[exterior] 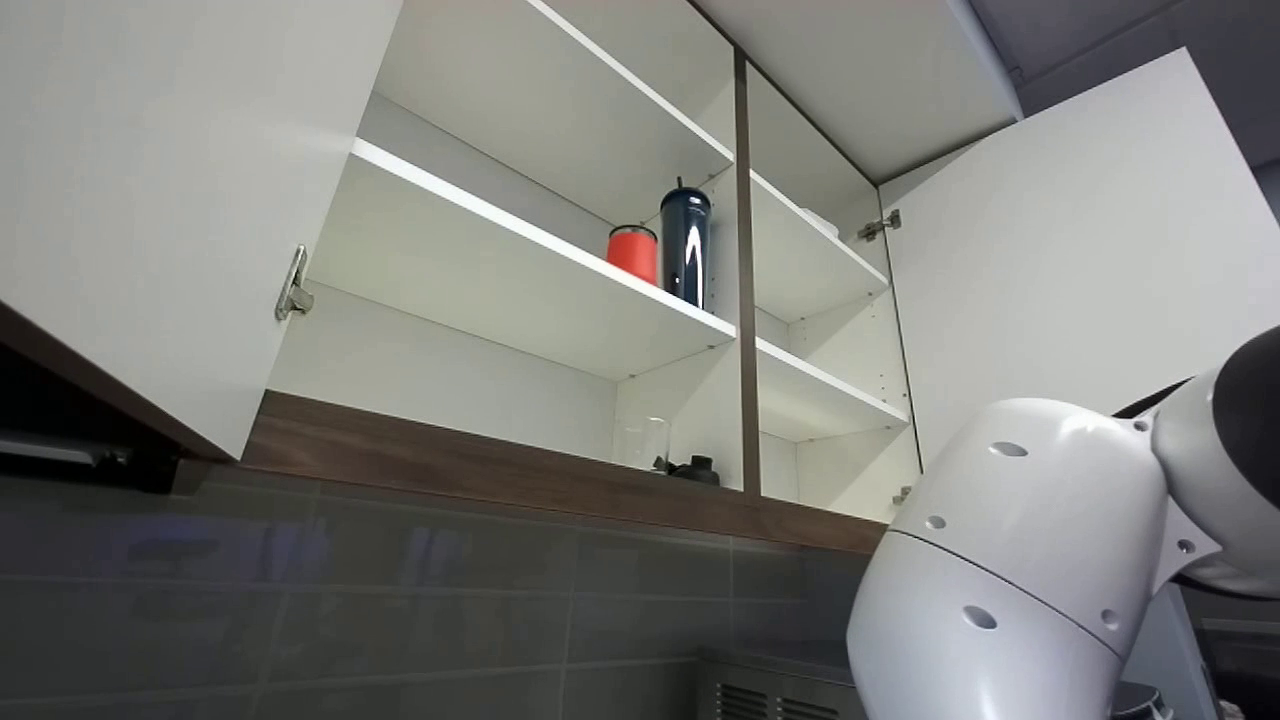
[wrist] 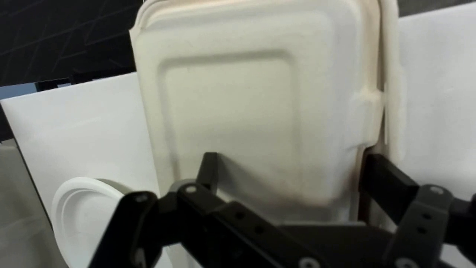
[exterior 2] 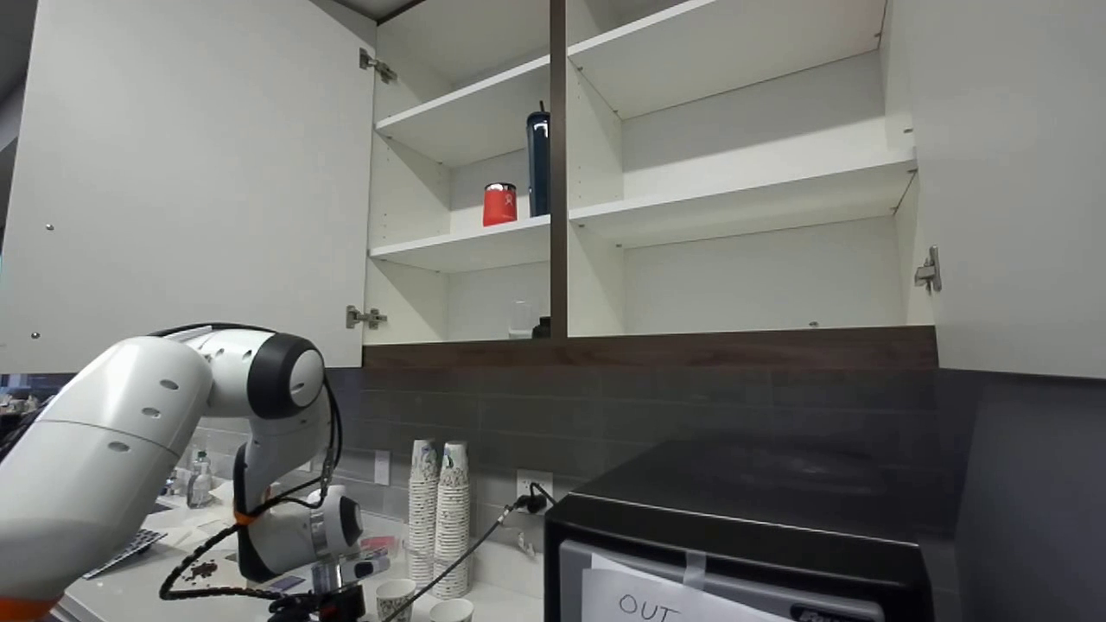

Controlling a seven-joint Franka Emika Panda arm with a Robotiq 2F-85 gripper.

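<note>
A pale, off-white clamshell container (wrist: 232,102) fills the middle of the wrist view, its tab on the right-hand side. My gripper is open across the lower part of it. One dark finger (wrist: 208,169) appears over the lid, while the other finger (wrist: 383,178) is at the right edge, beside the tab. Whether either finger touches the container cannot be told. A round white plate or bowl (wrist: 89,219) lies at the lower left, partly behind the gripper. In exterior view 2 the hand is low, cut by the bottom edge.
Stacks of paper cups (exterior 2: 453,518) and a black appliance (exterior 2: 746,487) stand right of the arm. Above, the open cabinet holds a red tumbler (exterior 2: 499,204) and a dark blue bottle (exterior 2: 538,166). The open cabinet door (exterior 2: 197,187) hangs above the arm.
</note>
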